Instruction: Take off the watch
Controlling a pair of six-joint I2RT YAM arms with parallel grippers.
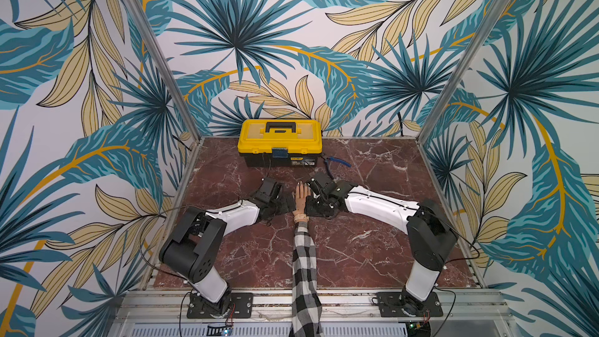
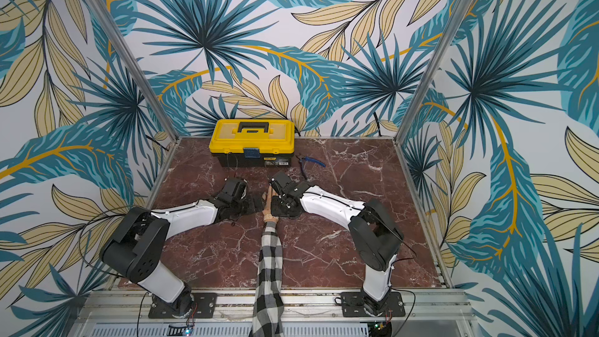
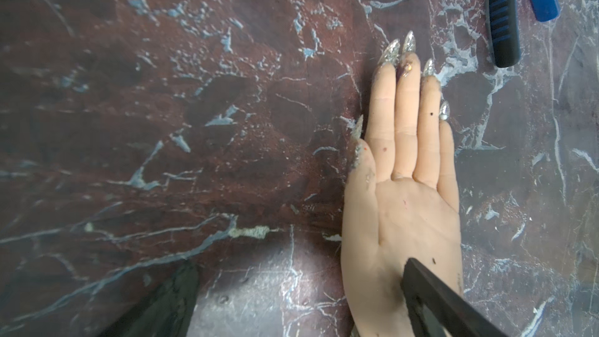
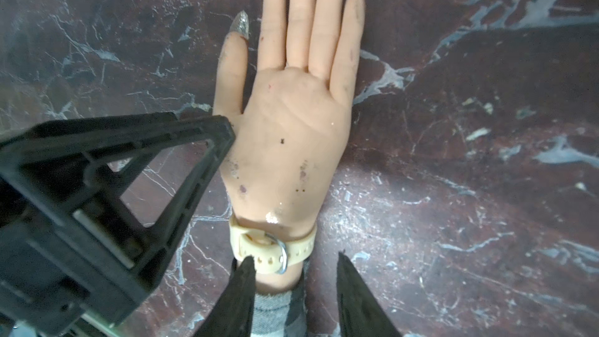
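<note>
A cream watch strap (image 4: 269, 251) with a metal buckle wraps the wrist of a palm-up mannequin hand (image 4: 290, 124); the watch face is hidden underneath. The strap's tail lies across the buckle. In the right wrist view, my right gripper is partly open, one finger over the strap's lower edge and the other to its right; I see nothing held. My left gripper stands open, its right finger overlapping the palm in the left wrist view. From the top left view, the left gripper is left of the hand and the right gripper right of it.
Behind the hand stands a yellow toolbox (image 1: 280, 137), with blue-handled pliers (image 1: 337, 161) to its right. A checkered sleeve (image 1: 305, 268) covers the forearm toward the front edge. The marble tabletop is bare at both sides.
</note>
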